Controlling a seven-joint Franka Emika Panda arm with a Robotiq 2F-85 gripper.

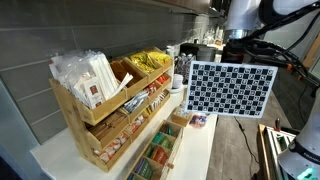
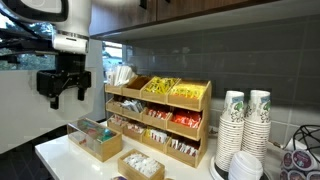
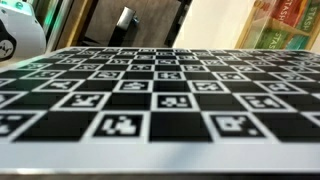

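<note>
A flat black-and-white checkered board [image 1: 230,89] is up in the air in front of the arm in exterior view 1. Its patterned face [image 3: 175,100], with small square markers, spreads across the lower wrist view at a steep slant. My gripper [image 2: 66,92] hangs at the left of exterior view 2, above the white counter. Whether the board sits between the fingers or is fixed to the arm some other way does not show. The fingers are too dark and small to judge their state.
A wooden tiered rack [image 1: 110,105] of packets and utensils lines the wall. A clear-sided bin [image 2: 92,138] and a small wooden box [image 2: 141,165] stand before it. Stacked paper cups [image 2: 231,125] rise at the right. Grey floor lies below most of the board.
</note>
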